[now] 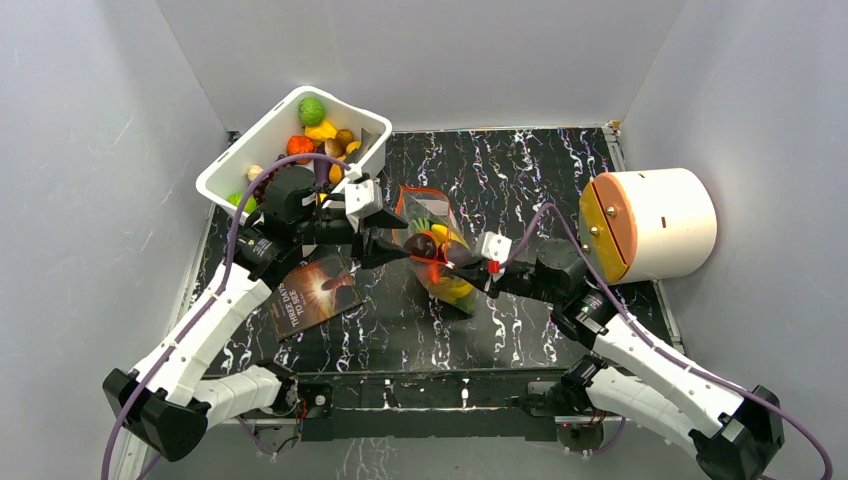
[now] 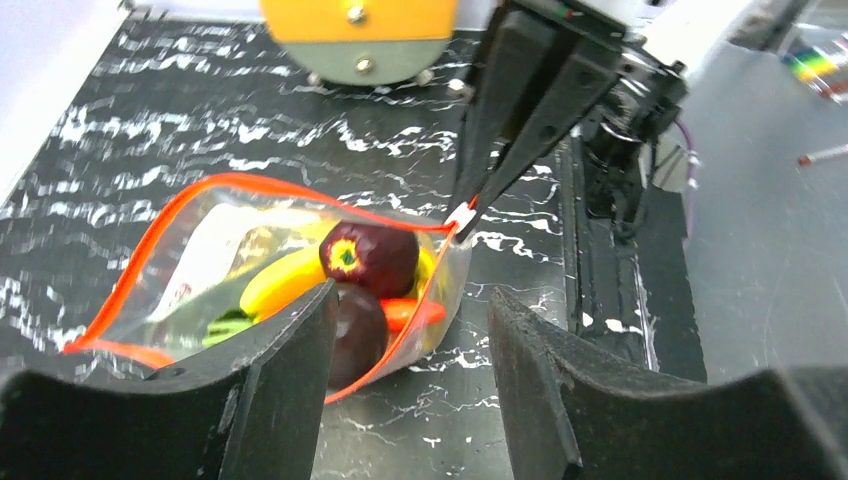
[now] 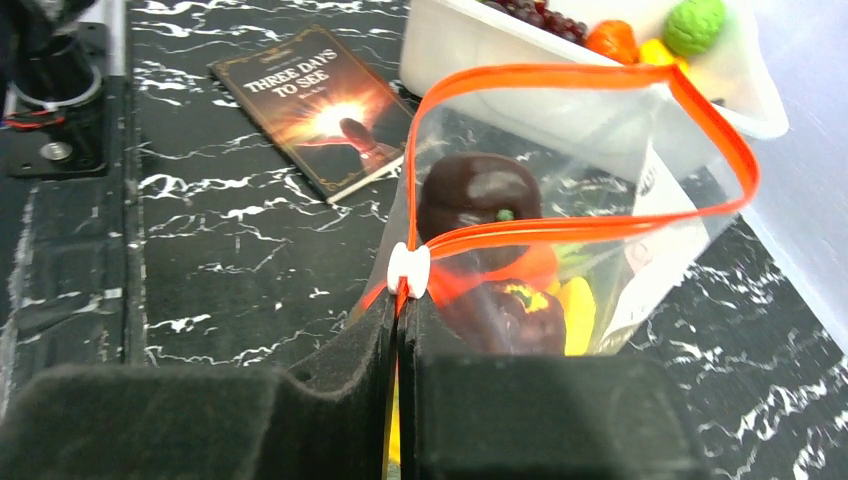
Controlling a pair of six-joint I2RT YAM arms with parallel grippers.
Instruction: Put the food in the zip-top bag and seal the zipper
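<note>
The clear zip bag (image 1: 430, 285) with an orange zipper (image 2: 130, 275) stands open on the black marble surface, holding a banana (image 2: 280, 280), an eggplant-dark round vegetable (image 2: 355, 335), a red carrot-like piece and other food. My right gripper (image 1: 455, 268) is shut on the orange zipper end just beside the white slider (image 3: 408, 268) at the bag's corner. My left gripper (image 1: 400, 235) stands open above the bag's other side, nothing between its fingers.
A white bin (image 1: 220, 175) of fruit and vegetables is at back left. The book (image 1: 305, 305) lies left of the bag. A cream cylinder appliance (image 1: 665, 225) with a yellow front stands at right. The back middle surface is clear.
</note>
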